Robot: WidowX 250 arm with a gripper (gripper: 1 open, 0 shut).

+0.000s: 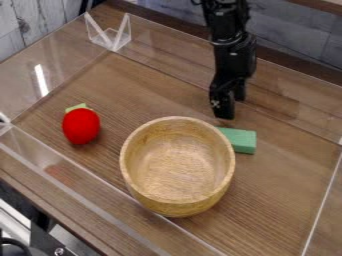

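My gripper is at the upper centre right of the view, its black fingers pointing down above the table, a little behind a green block; whether it is open or shut is unclear. The block lies flat against the right side of a tan wooden bowl. A red egg-shaped object stands at the left, with a small pale green piece partly visible behind it.
The wooden table has free room at the upper left and on the right. A clear plastic piece sits at the back left edge. Dark floor shows beyond the left edge.
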